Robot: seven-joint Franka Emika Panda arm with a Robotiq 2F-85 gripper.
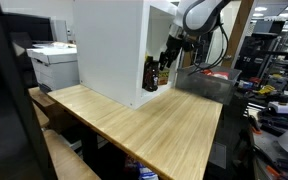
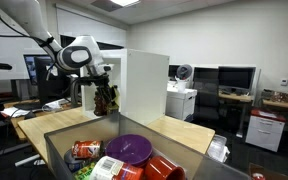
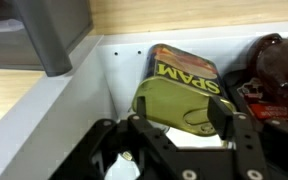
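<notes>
In the wrist view a SPAM can (image 3: pixel 182 82) with a dark blue label and a gold end rests inside a white compartment. My gripper is at the can's near end, with its dark fingers (image 3: pixel 138 128) apart, one toward each side of the rim. Whether the fingers touch the can is unclear. Exterior view 1 has the gripper (image 1: pixel 166 62) at the open side of the white shelf unit (image 1: pixel 109 50), a little above the table.
A dark brown bottle (image 3: pixel 279 68) stands close to the can's right. A compartment wall (image 3: pixel 54 125) runs along the left. The wooden table (image 1: pixel 144 125) is largely bare. In exterior view 2 a grey bin (image 2: pixel 59 140) holds a red mug, a purple bowl and cans.
</notes>
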